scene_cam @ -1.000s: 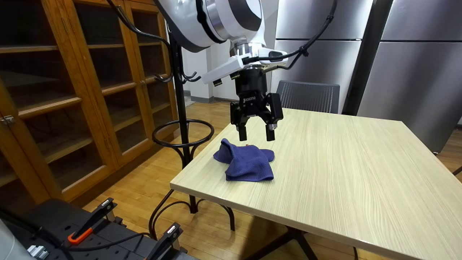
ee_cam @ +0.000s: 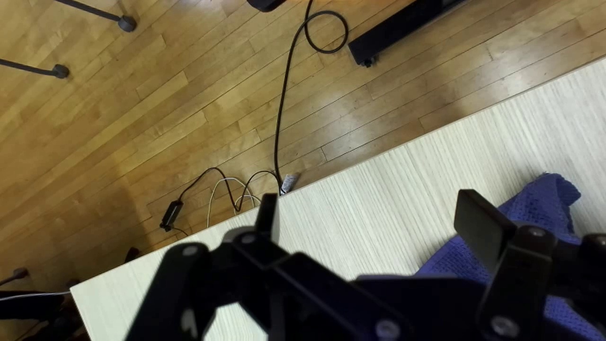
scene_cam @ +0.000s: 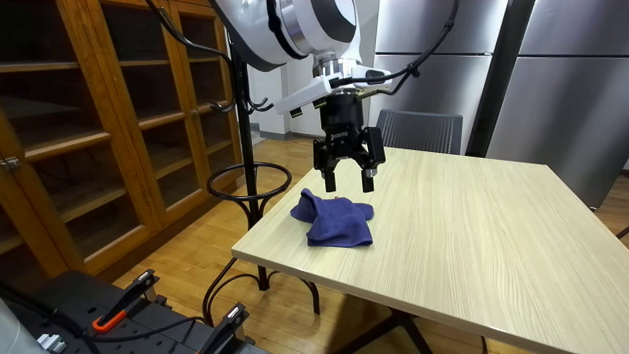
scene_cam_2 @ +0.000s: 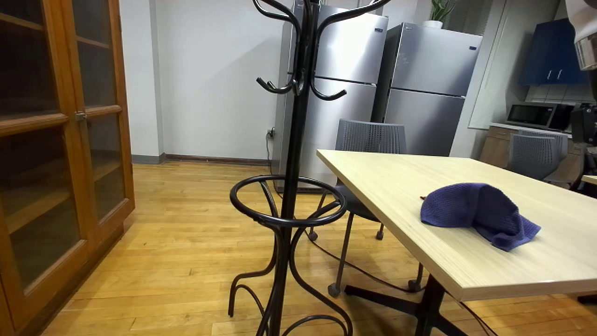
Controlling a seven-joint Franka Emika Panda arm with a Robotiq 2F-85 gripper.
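Note:
A dark blue cloth (scene_cam: 342, 223) lies crumpled near the left corner of the pale wooden table, one fold standing up on its left side. Exterior view 2 shows the same cloth (scene_cam_2: 467, 207) humped, with a small brown bit (scene_cam_2: 423, 198) of something peeking out at its far left edge; what that is cannot be told. Above the cloth and apart from it, my gripper (scene_cam: 349, 182) points down, open and empty. In the wrist view, part of the cloth (ee_cam: 542, 199) shows at the lower right, partly hidden behind the right finger (ee_cam: 483, 230).
Beside the table's left edge stands a black coat rack (scene_cam_2: 294, 157). A dark chair (scene_cam: 419, 131) is at the far edge, with steel refrigerators (scene_cam: 433, 82) behind it. The table's right side is bare. Cables (ee_cam: 281, 113) lie on the floor.

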